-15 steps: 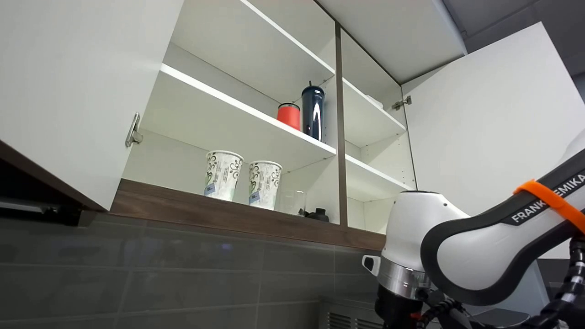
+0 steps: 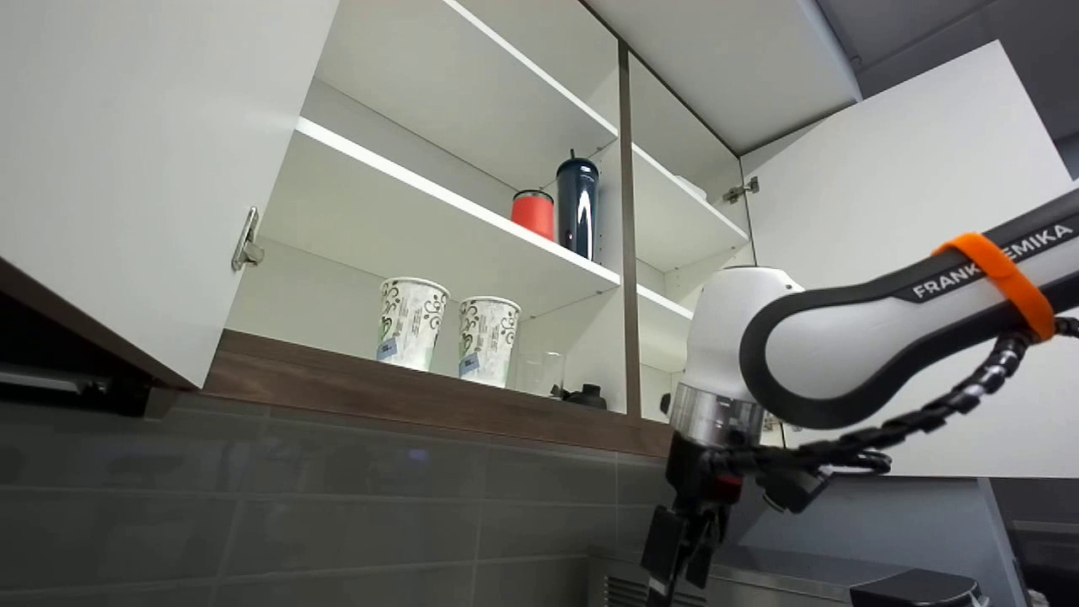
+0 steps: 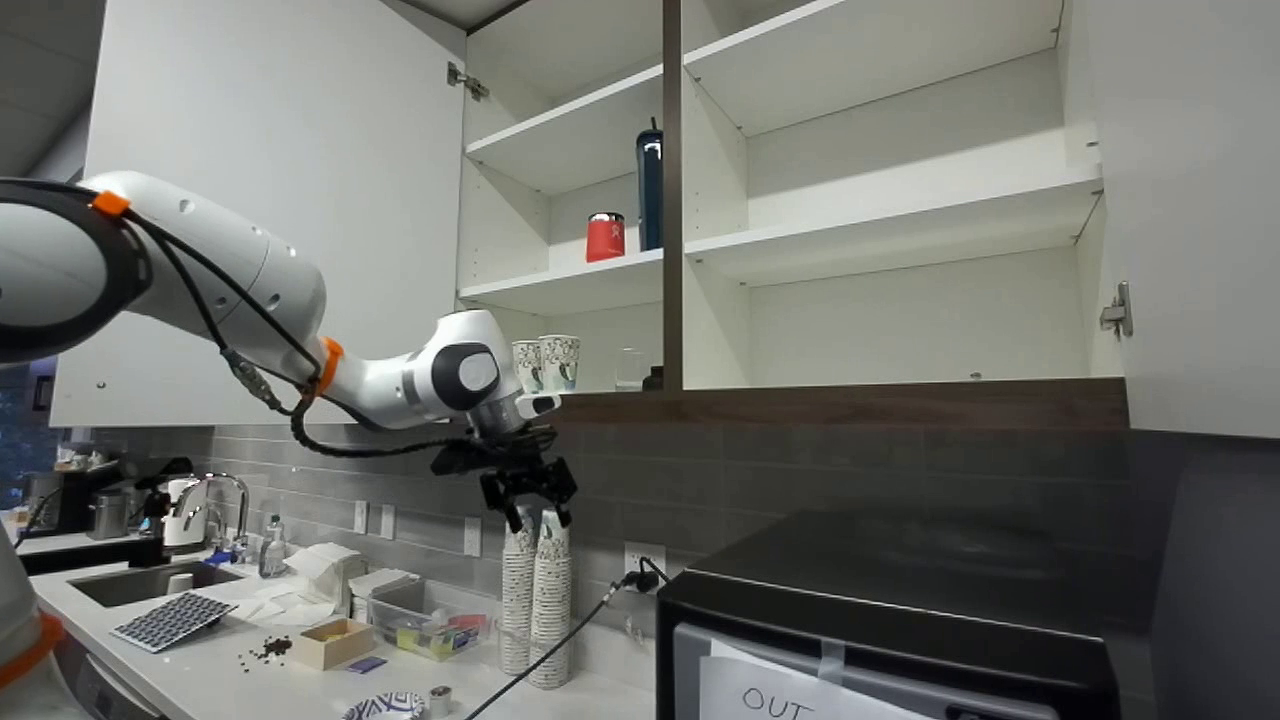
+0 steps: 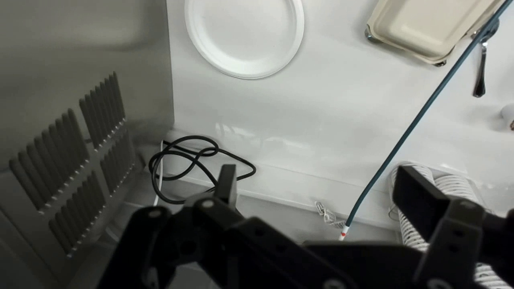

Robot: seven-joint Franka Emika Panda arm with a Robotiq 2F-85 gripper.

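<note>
My gripper (image 3: pixel 540 520) stands open, pointing down, with nothing held between its fingers in the wrist view. In exterior view 2 it appears over the tops of two tall stacks of paper cups (image 3: pixel 549 612); whether it touches them I cannot tell. The wrist view has the stacked cups (image 4: pixel 413 231) at the lower right, partly hidden behind the right finger (image 4: pixel 418 200). Two patterned paper cups (image 2: pixel 412 324) stand upright on the cabinet's lowest shelf, beside a clear glass (image 2: pixel 539 373). One shelf up are a red tumbler (image 2: pixel 533 214) and a dark blue bottle (image 2: pixel 577 209).
Both cabinet doors (image 2: pixel 910 273) hang open. A microwave (image 3: pixel 888 600) stands on the counter. A white plate (image 4: pixel 244 33), a beige tray (image 4: pixel 426 24), a spoon (image 4: pixel 480 67) and cables (image 4: pixel 414 123) lie below. Bare counter lies between plate and tray.
My arm has risen and shifted left in exterior view 1, bringing the gripper's fingers into sight at the bottom. The cups, tumbler and bottle have not moved.
</note>
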